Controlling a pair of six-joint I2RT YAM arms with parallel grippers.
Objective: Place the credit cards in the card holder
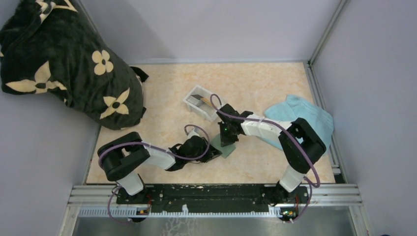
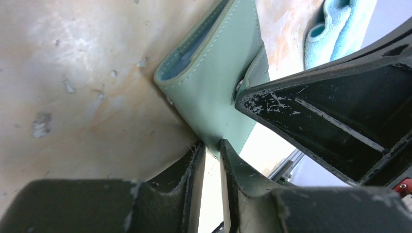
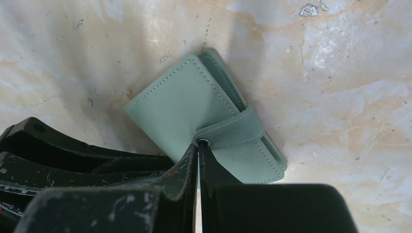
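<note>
A sage-green stitched card holder point(image 1: 227, 151) point(image 2: 214, 82) point(image 3: 170, 107) lies on the table, closed by a snap strap point(image 3: 231, 126). My left gripper point(image 1: 214, 153) is shut on the holder's lower edge. My right gripper point(image 1: 223, 135) is shut, its tips at the strap's snap, with nothing visible held between them. The white tray point(image 1: 192, 108) behind holds flat cards point(image 1: 206, 101), one grey and one tan among them.
A light-blue cloth point(image 1: 305, 118) point(image 2: 328, 34) lies at the right. A dark flowered cushion point(image 1: 74, 69) covers the back left. The table's back middle is taken up by the white tray.
</note>
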